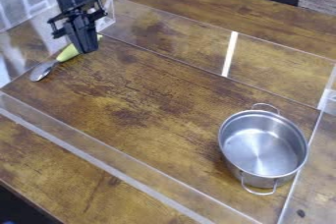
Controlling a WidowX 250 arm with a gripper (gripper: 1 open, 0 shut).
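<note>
My black gripper point(84, 43) hangs at the upper left, just over a yellow object point(65, 55) that lies on the wooden table. A silver utensil point(43, 69) head, like a spoon or spatula, is joined to the yellow object, pointing toward the lower left. The gripper looks shut, with nothing visible between its fingers; its body hides part of the yellow object. A steel pot point(262, 147) with two loop handles stands at the right.
The middle of the wooden table point(151, 120) is clear. Clear panels or strips run along the table's edges, with a white strip point(231, 53) at the back right.
</note>
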